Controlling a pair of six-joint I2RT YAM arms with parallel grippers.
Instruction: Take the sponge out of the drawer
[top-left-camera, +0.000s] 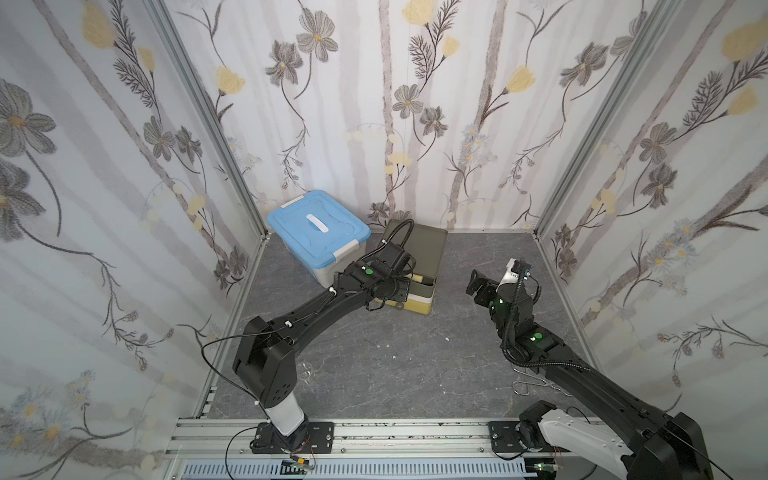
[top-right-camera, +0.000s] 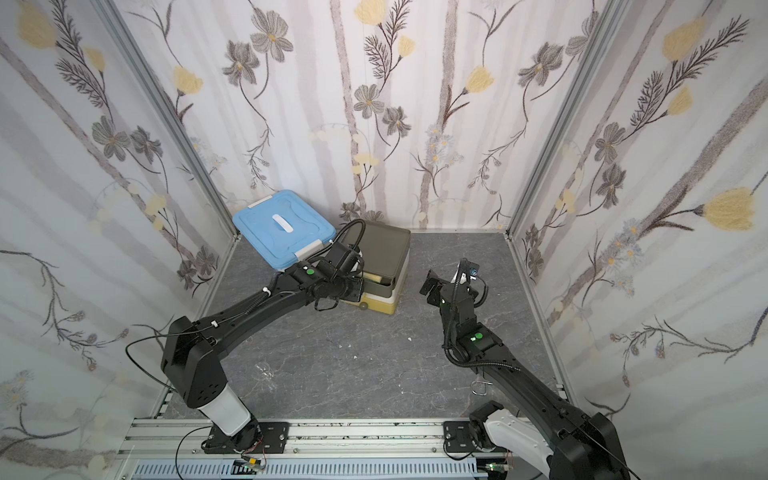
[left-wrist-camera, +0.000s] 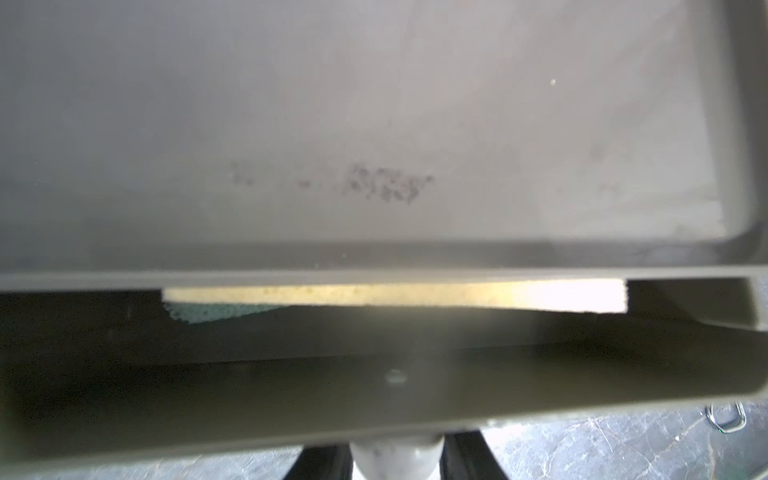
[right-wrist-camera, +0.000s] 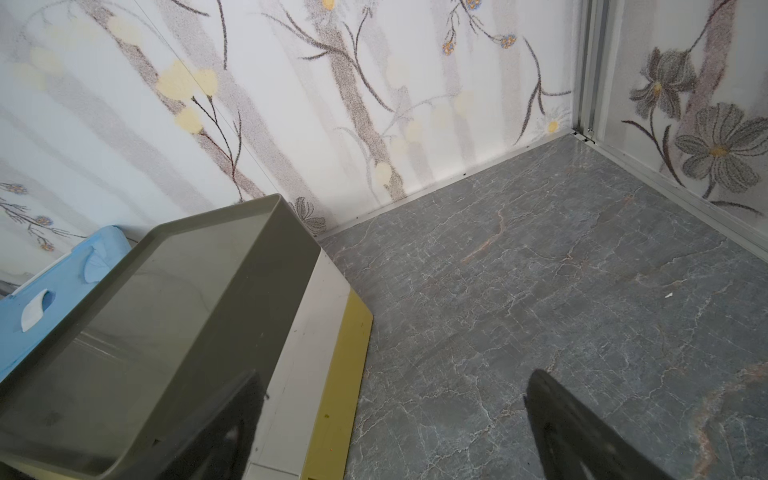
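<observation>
A small olive-topped drawer cabinet (top-right-camera: 376, 240) with white and yellow tiers stands at the back middle. Its olive drawer (left-wrist-camera: 240, 400) is pulled part open. A pale yellow sponge (left-wrist-camera: 392, 294) with a greenish underside lies inside, partly hidden under the cabinet's top. At the drawer front my left gripper is shut on the whitish knob. My right gripper (top-left-camera: 480, 288) hangs open to the right of the cabinet, apart from it, its blurred fingers empty in the right wrist view.
A plastic box with a blue lid (top-left-camera: 316, 228) stands left of the cabinet. The grey floor (right-wrist-camera: 512, 264) right of the cabinet is clear. A metal loop (left-wrist-camera: 724, 416) lies near the front right.
</observation>
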